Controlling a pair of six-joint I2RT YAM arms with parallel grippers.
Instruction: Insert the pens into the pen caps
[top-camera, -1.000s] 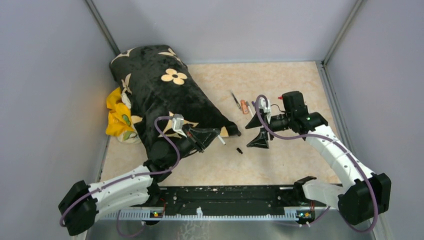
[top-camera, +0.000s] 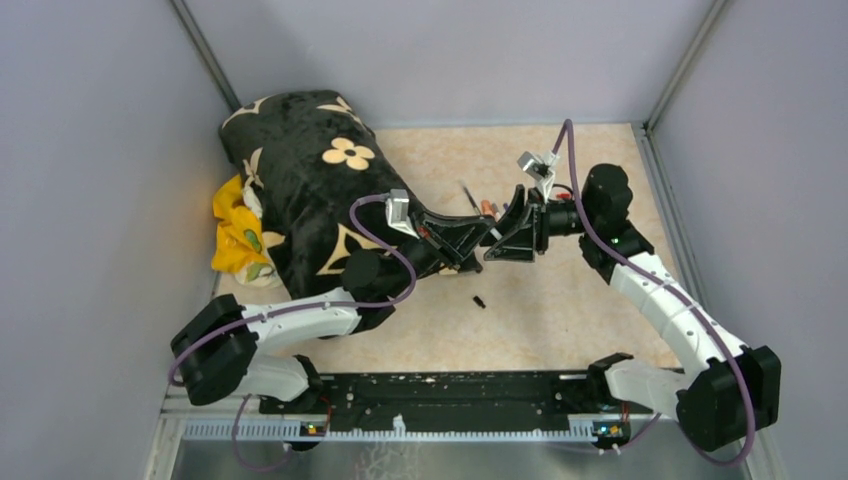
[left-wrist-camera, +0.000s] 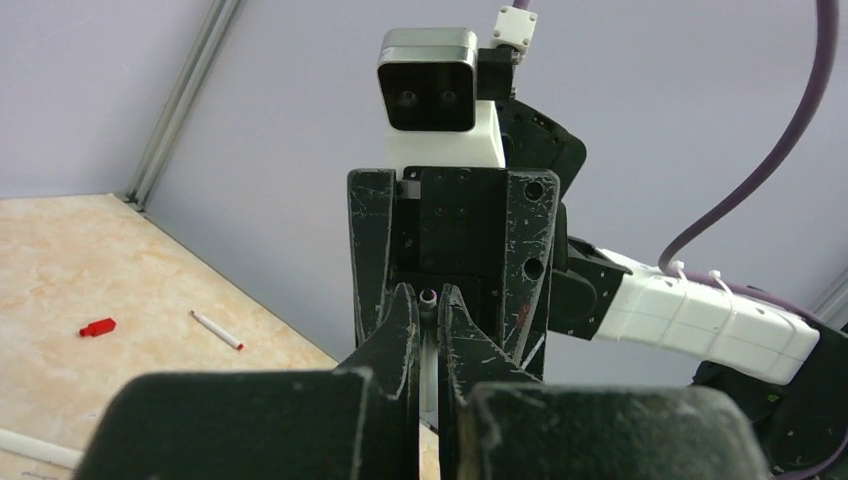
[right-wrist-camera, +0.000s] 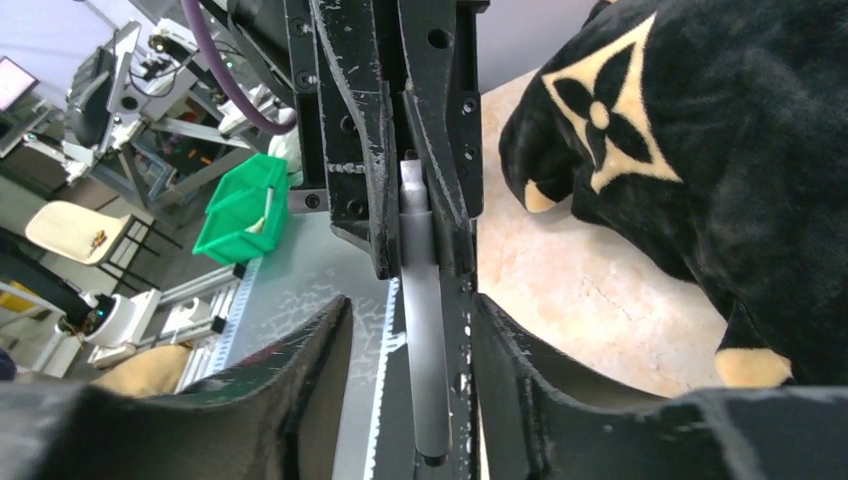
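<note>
My left gripper (top-camera: 478, 232) is shut on a white pen (right-wrist-camera: 425, 330), seen upright between its fingers in the right wrist view, its upper end between the tips. My right gripper (top-camera: 505, 234) faces it head-on, part open, with its fingers either side of the pen's lower length, apparently not touching it. In the left wrist view the pen's end (left-wrist-camera: 428, 298) shows between the left fingers. A black cap (top-camera: 479, 301) lies on the table below the grippers. A red cap (left-wrist-camera: 97, 327) and a white pen with red end (left-wrist-camera: 215, 329) lie on the table.
A dark patterned blanket (top-camera: 300, 170) fills the left of the table, with a yellow cloth (top-camera: 235, 230) beside it. Several pens (top-camera: 470, 200) lie behind the grippers. The table's front middle is mostly clear.
My left gripper has moved up and to the right with the pen. The right gripper has risen in the top view, and the two now meet around the pen.
</note>
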